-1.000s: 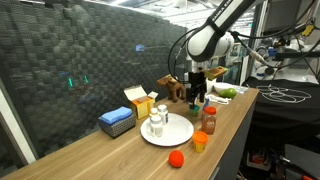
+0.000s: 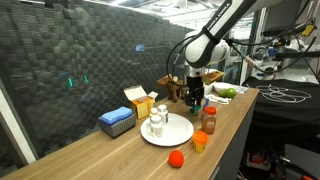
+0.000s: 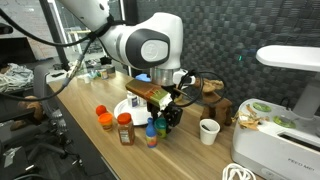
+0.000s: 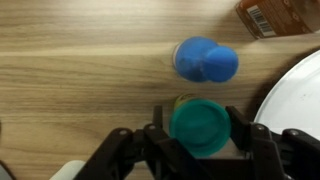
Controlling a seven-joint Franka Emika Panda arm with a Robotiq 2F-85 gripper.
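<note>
A green-capped bottle (image 4: 200, 127) stands on the wooden table, seen from above in the wrist view. My gripper is down over it, one finger on each side of the green cap. The fingers look very near the cap; whether they press on it cannot be made out. In exterior view 2 the green bottle (image 3: 162, 128) shows below the gripper, partly hidden by the fingers. Right beside it stands a blue-capped bottle (image 3: 151, 133), whose blue cap (image 4: 206, 60) also shows in the wrist view.
A white plate (image 2: 178, 135) with white bottles lies close by. A red-brown jar (image 3: 125, 129), an orange cup (image 2: 200, 142) and a red ball (image 2: 176, 158) line the table's near side. A white mug (image 3: 208, 131) stands to the other side; a yellow box and a blue basket lie beyond the plate.
My gripper has come down a little over the green-capped bottle, which now shows less below the fingers. The other objects have stayed in place.
</note>
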